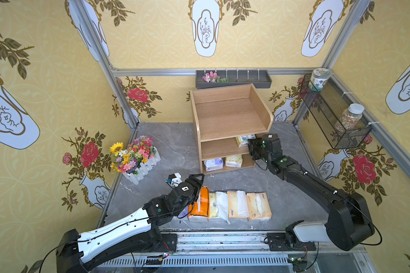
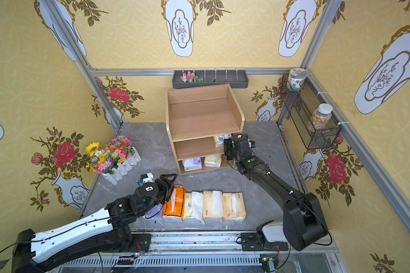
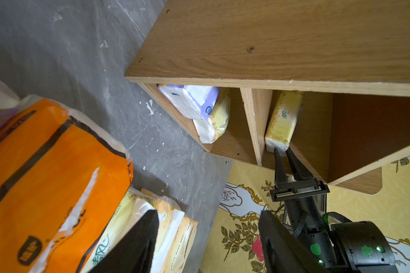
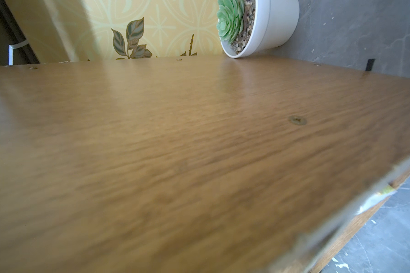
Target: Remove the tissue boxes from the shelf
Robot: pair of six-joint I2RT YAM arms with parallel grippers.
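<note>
On the middle level of the wooden shelf (image 1: 223, 147), a yellow tissue pack (image 3: 284, 116) lies at the right side. My right gripper is at its white front end, its two fingertips slightly apart and close to the pack; whether they touch it I cannot tell. The lower level holds a purple-white pack (image 3: 191, 99) and a yellow-white pack (image 3: 214, 120). My left gripper stands open above the counter, nothing between its fingers. An orange pack (image 1: 199, 202) lies below it.
Several packs lie in a row at the counter's front, including a tan pack (image 1: 258, 205) at the right end. A flower planter (image 1: 139, 161) stands at left. A potted succulent (image 4: 259, 27) sits beyond the shelf's side panel (image 4: 168, 159).
</note>
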